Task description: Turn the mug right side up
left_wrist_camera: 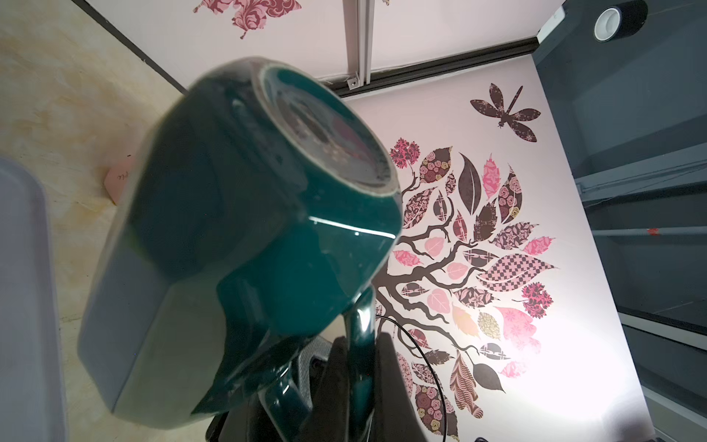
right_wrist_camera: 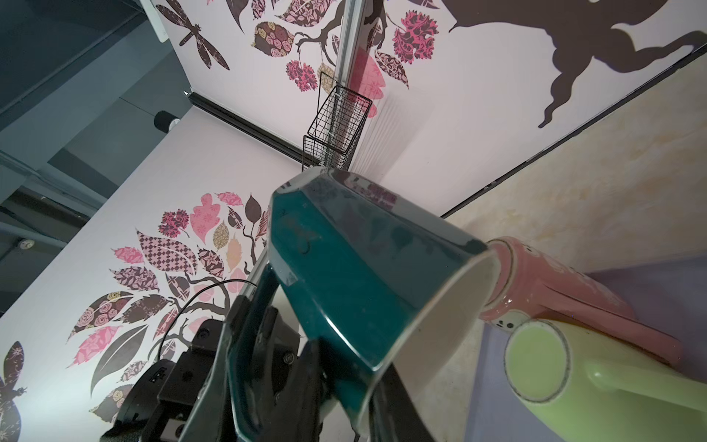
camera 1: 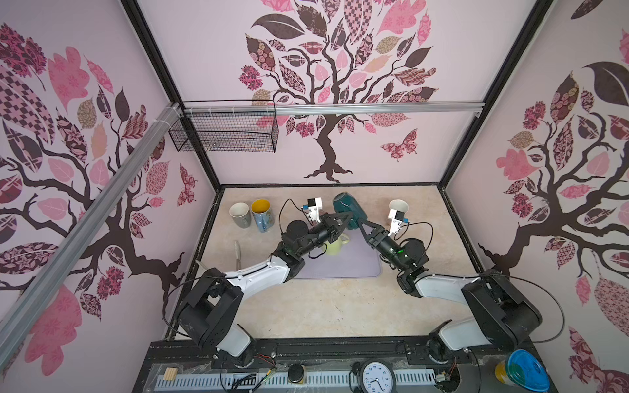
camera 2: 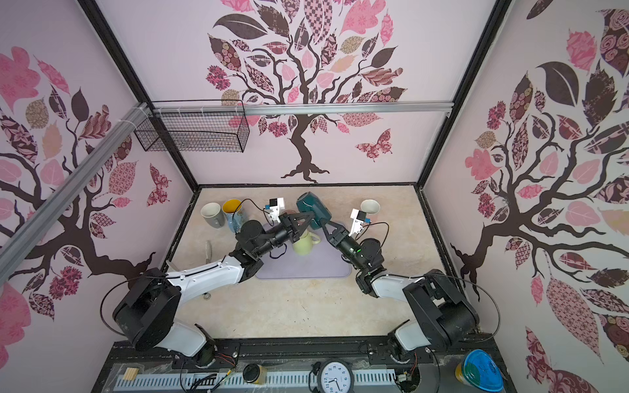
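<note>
A teal mug (camera 1: 348,204) hangs tilted above the tray, its base facing upward in the left wrist view and its mouth slanting down in the right wrist view. My left gripper is shut on the mug's handle (left_wrist_camera: 361,316), which passes between its fingers. My right gripper is part open at the mug's rim (right_wrist_camera: 434,313). One of its fingers (right_wrist_camera: 302,383) lies along the outside, the other reaches by the mouth, and the wall stands between them. Whether they touch the wall cannot be seen.
Under the mug, a green mug (right_wrist_camera: 611,383) and a pink mug (right_wrist_camera: 548,283) lie on the lilac tray (camera 1: 353,267). Light cups (camera 1: 240,214) stand back left and a white cup (camera 1: 398,206) back right. The table's front (camera 1: 340,308) is clear.
</note>
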